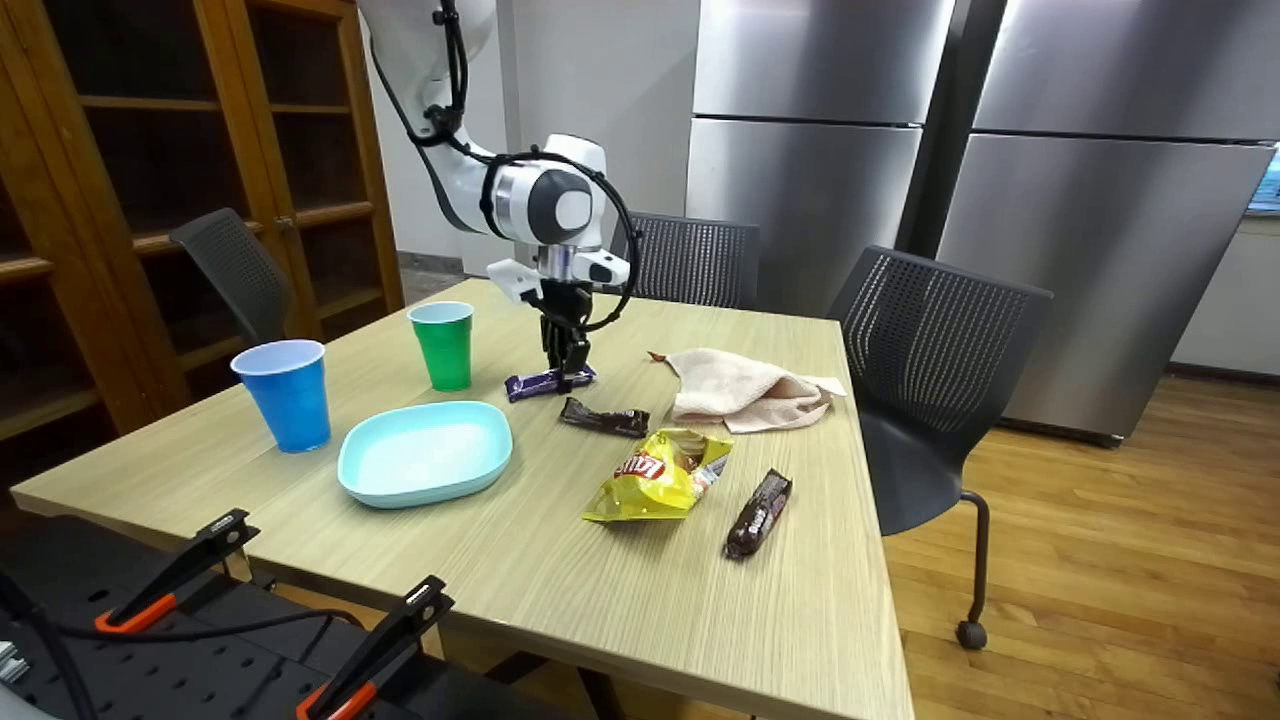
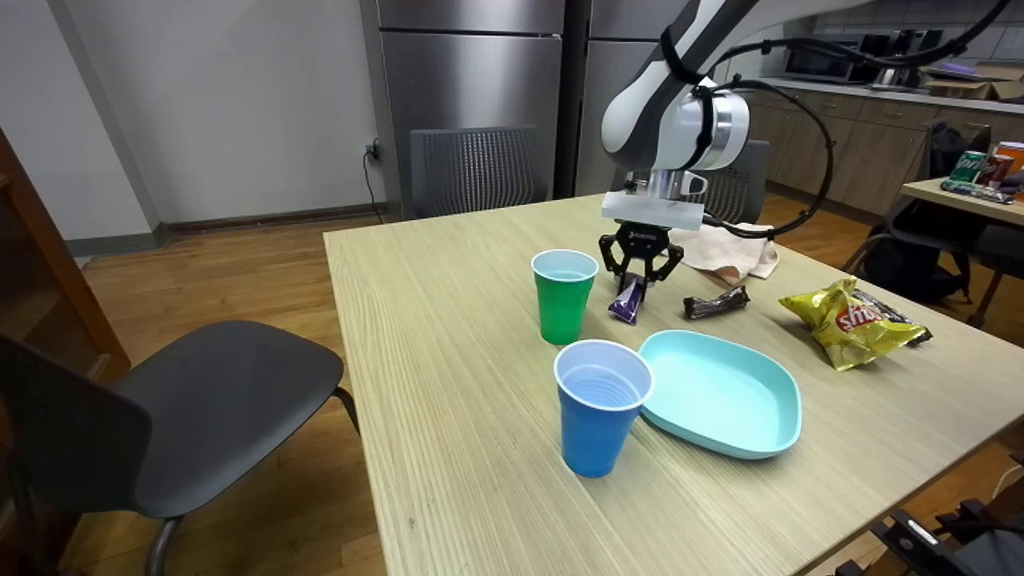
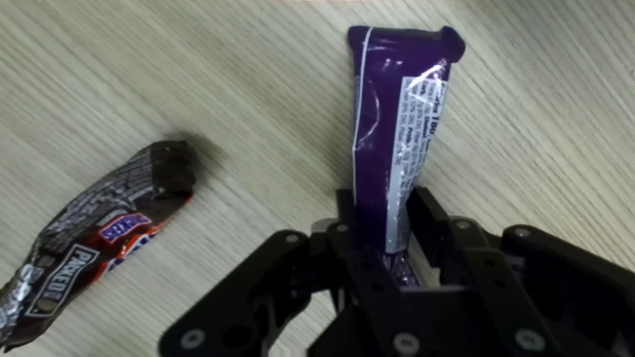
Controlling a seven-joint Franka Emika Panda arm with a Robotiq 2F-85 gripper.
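Observation:
A purple-wrapped candy bar (image 1: 531, 385) lies on the table behind the light blue tray (image 1: 426, 455). My gripper (image 1: 566, 374) points straight down at it. In the wrist view, the gripper's fingers (image 3: 426, 223) stand on either side of the near part of the purple bar (image 3: 390, 119), close to its edges. A sliver of table shows beside the right finger, and whether both fingers press on the wrapper cannot be told. The bar's far end sticks out beyond the fingertips. Its near end is partly hidden by the gripper.
A dark Snickers bar (image 3: 98, 238) lies just right of the gripper. Around stand a green cup (image 2: 563, 302), a blue cup (image 2: 597, 422), a yellow chip bag (image 1: 654, 478), another dark bar (image 1: 758, 514) and a beige cloth (image 1: 750, 390). The table's left side is clear in exterior view 2.

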